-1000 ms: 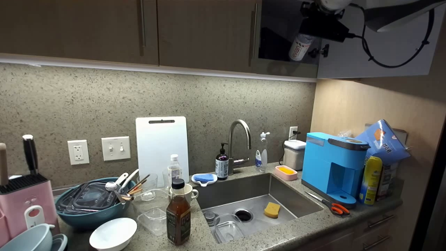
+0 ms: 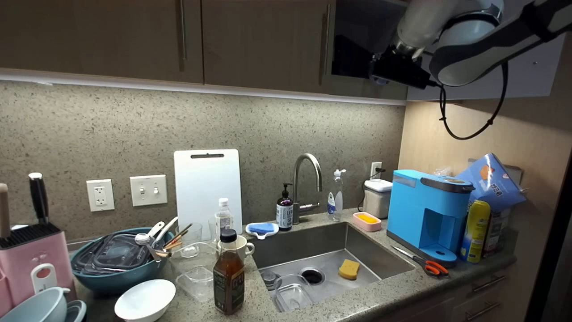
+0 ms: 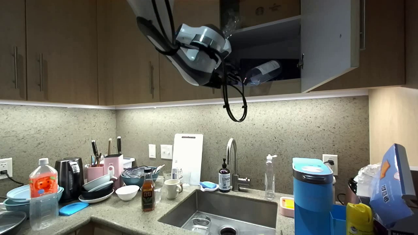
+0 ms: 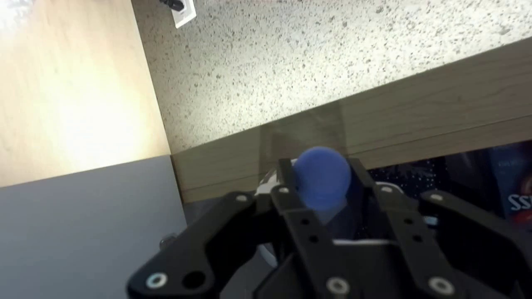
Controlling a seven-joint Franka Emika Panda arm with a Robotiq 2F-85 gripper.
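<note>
A clear bottle (image 3: 263,73) with a pale label lies tilted at the opening of the upper cabinet in exterior view 2, its narrow end toward my gripper (image 3: 239,80). In the wrist view the gripper is shut on the bottle, with its round blue cap (image 4: 323,178) between the dark fingers. Most of the bottle's body is hidden there behind the cap and fingers. From exterior view 1, the black gripper (image 2: 379,67) is up at the cabinet opening, and the bottle is largely hidden.
The cabinet door (image 3: 330,43) stands open to the right. A shelf (image 3: 266,24) crosses above the bottle, and the cabinet's bottom edge (image 4: 429,109) runs close by. Dark packages (image 4: 513,184) sit inside the cabinet. Well below are the sink (image 2: 370,257) and a blue coffee machine (image 2: 415,206).
My arm has swung and the gripper has turned at the cabinet. The bottle's label, facing exterior view 1 and pointing downward before, no longer shows there.
</note>
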